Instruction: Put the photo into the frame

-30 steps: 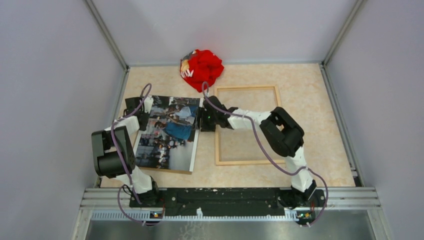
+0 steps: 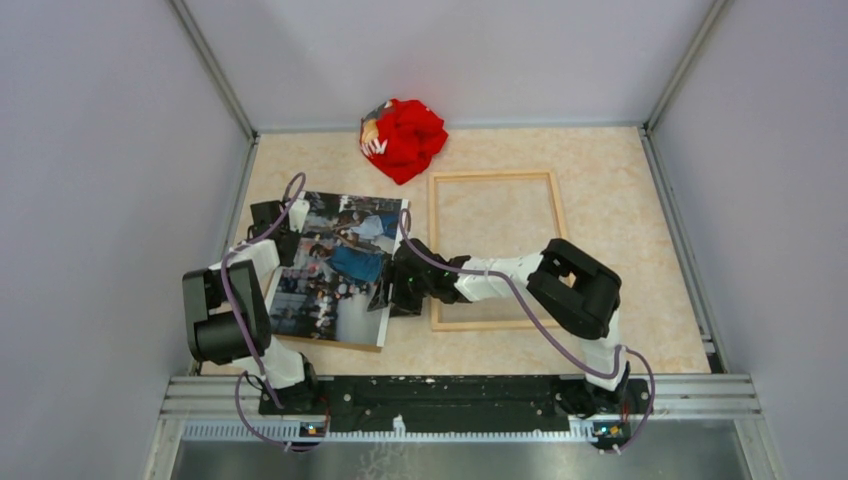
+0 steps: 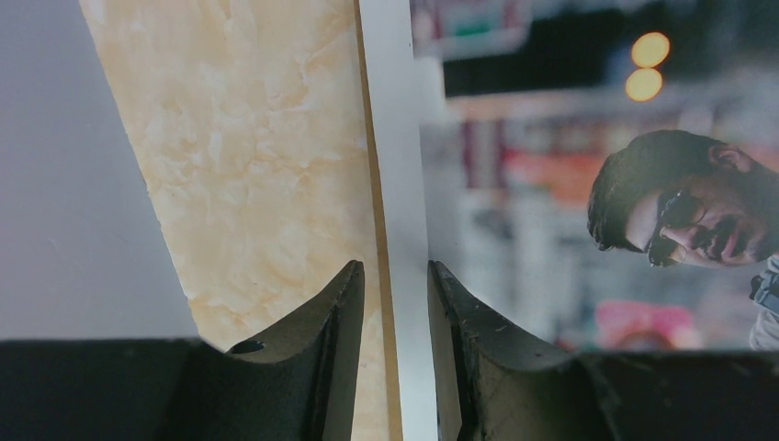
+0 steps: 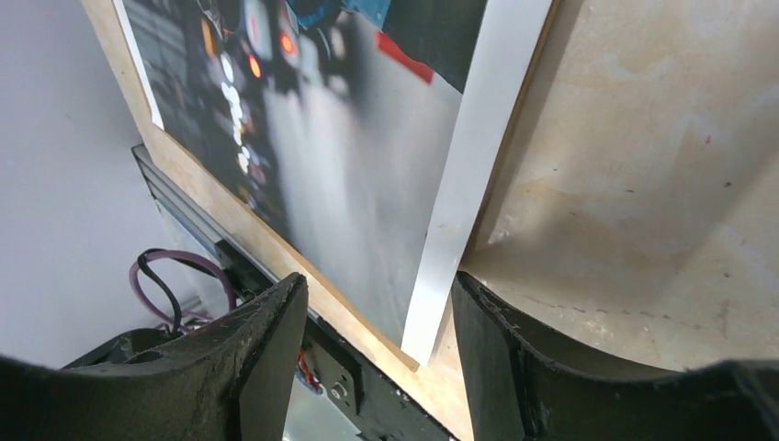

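Observation:
The photo (image 2: 330,290), with white edges on a tan backing, lies on the left of the table. The wooden frame (image 2: 495,175) lies empty to its right, partly under my right arm. My left gripper is at the photo's left edge, shut on it, the white edge between its fingertips. My right gripper is at the photo's right edge near its front corner, part open, one fingertip against the white edge (image 4: 464,184) and the other over the photo.
A crumpled red cloth (image 2: 405,140) lies at the back middle. Free table (image 2: 640,220) shows to the right of the frame. Grey walls and metal rails border the table.
My left gripper has shifted slightly forward.

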